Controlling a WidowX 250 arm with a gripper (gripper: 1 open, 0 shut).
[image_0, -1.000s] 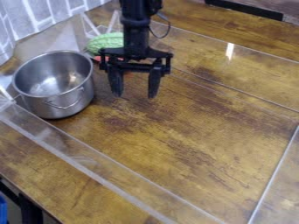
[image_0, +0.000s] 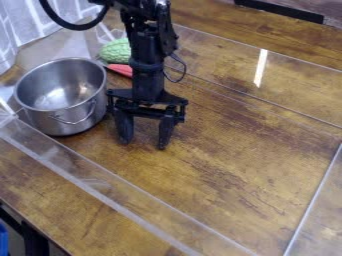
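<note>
The black robot gripper (image_0: 144, 128) is low over the wooden table (image_0: 241, 160), just right of a metal pot (image_0: 60, 97). Its two dark finger assemblies point down at the tabletop; nothing is between them. Behind the arm, partly hidden, are a green textured vegetable-like item (image_0: 115, 50) and a red item (image_0: 118, 69).
The pot stands close beside the gripper on the left, near a clear plastic-like edge. The table to the right and in front is bare. A dark rim runs along the back right.
The arm and gripper have descended toward the front of the view, moving lower beside the pot, uncovering more of the red item. The pot appears unmoved.
</note>
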